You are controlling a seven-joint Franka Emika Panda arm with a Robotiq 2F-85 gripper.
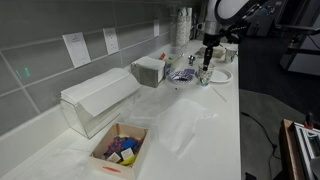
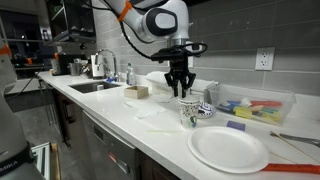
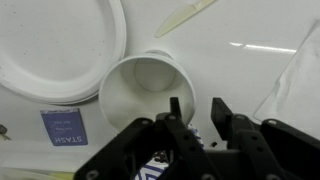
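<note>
A white paper cup (image 3: 150,88) is seen from above in the wrist view, its open mouth facing up and empty as far as shows. My gripper stands over the cup's right side with its fingers apart. One finger overlaps the inside of the rim and the other lies outside it, so the cup wall runs between them. Exterior view 2 shows the patterned cup (image 2: 188,114) upright on the counter, with the gripper (image 2: 185,93) at its top. In exterior view 1 the gripper (image 1: 208,61) is small and far off.
Close to the cup lie a white plate (image 3: 55,45), a blue tea packet (image 3: 64,127) and a pale knife (image 3: 185,18). A patterned bowl (image 2: 208,98) and a clear bin (image 2: 258,106) stand behind. A box of colourful items (image 1: 118,152) sits at the counter's other end.
</note>
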